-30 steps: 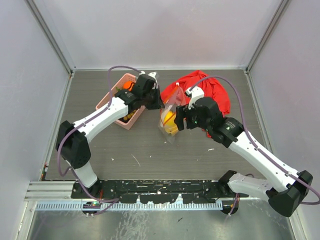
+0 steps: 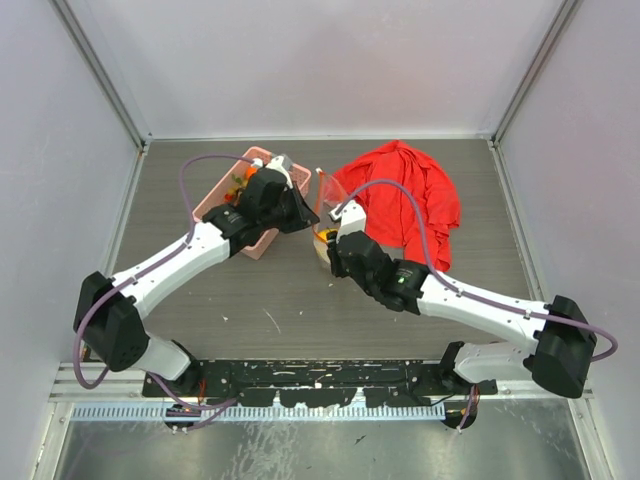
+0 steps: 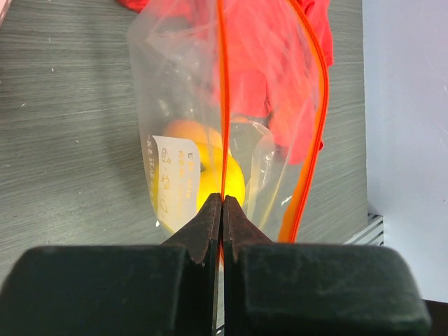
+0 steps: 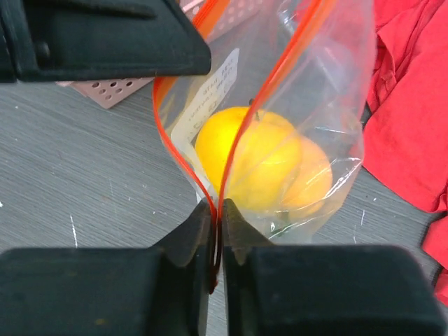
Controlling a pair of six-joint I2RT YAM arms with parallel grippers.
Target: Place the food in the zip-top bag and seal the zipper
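Observation:
The clear zip top bag with orange zip strips stands mouth up at mid-table. Inside lie yellow food and a paler orange piece. My left gripper is shut on one zip strip at the mouth's edge. In the right wrist view, my right gripper's fingers are close together on both red-orange strips at the mouth's near corner. Beyond that corner the mouth spreads apart, towards the left gripper's dark finger. A white label shows on the bag's side. The right fingertips are partly hidden from above.
A pink basket with several food items stands behind the left gripper. Red cloth lies crumpled at the back right. The table's front is clear.
Both grippers have moved left, the bag's mouth going with them. The right gripper has come from beside the bag onto the mouth's near corner.

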